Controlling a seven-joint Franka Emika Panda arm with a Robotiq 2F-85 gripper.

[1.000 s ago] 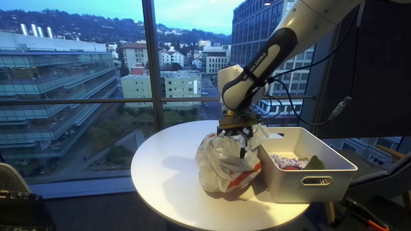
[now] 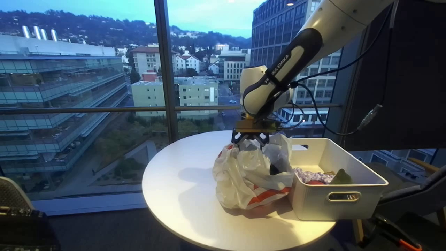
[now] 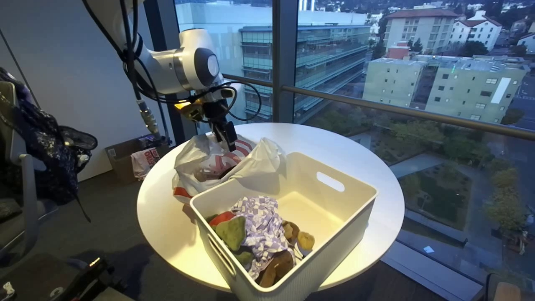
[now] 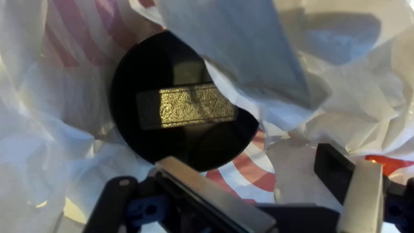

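Observation:
A crumpled white plastic bag with red markings (image 2: pixel 246 180) rests on the round table, its mouth facing up. My gripper (image 2: pixel 251 144) is at that mouth, pointing down and open. Looking into the bag, the wrist view shows a round black object with a gold textured label (image 4: pixel 198 105), partly covered by a fold of plastic. The gripper's fingers (image 4: pixel 221 196) are spread apart below it in that view, with no object held between them. From the other side, the gripper (image 3: pixel 228 140) appears over the bag's opening (image 3: pixel 220 165).
Against the bag stands a white bin (image 3: pixel 336 225) holding a purple-checked cloth (image 3: pixel 258 225), a green soft item (image 3: pixel 231 232) and brown items (image 3: pixel 278 266). Part of the bin's floor is bare. The table's left side (image 2: pixel 179 171) is clear.
The gripper has risen and shifted slightly left. The bag's right side has spread outward against the bin, and its mouth looks wider.

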